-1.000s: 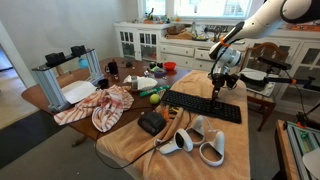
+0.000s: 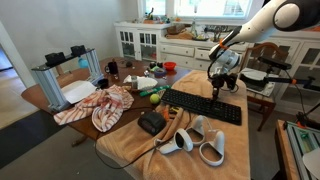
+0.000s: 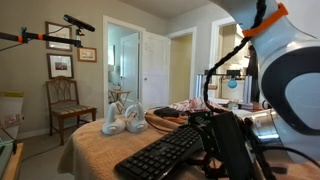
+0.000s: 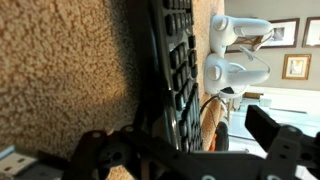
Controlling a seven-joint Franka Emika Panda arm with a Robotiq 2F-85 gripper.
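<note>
A long black keyboard (image 2: 201,105) lies on the tan cloth. My gripper (image 2: 215,94) is low at the keyboard's back edge, near its far right part. In the wrist view the keyboard (image 4: 180,65) runs edge-on between the parted fingers of my gripper, one finger (image 4: 262,125) on the key side. The fingers stand open; whether a finger touches the keyboard cannot be told. From the second exterior view, the keyboard (image 3: 160,155) reaches under the dark gripper (image 3: 222,140).
White controllers (image 2: 205,140) lie in front of the keyboard, with a black box (image 2: 152,122) to their left. A striped cloth (image 2: 97,108) covers part of the table's left side. Bare tan cloth (image 2: 120,148) shows at the front left.
The arm has tilted slightly and its upper part sits a little lower and to the left. My gripper stays by the keyboard's back edge; the keyboard shows no clear movement.
</note>
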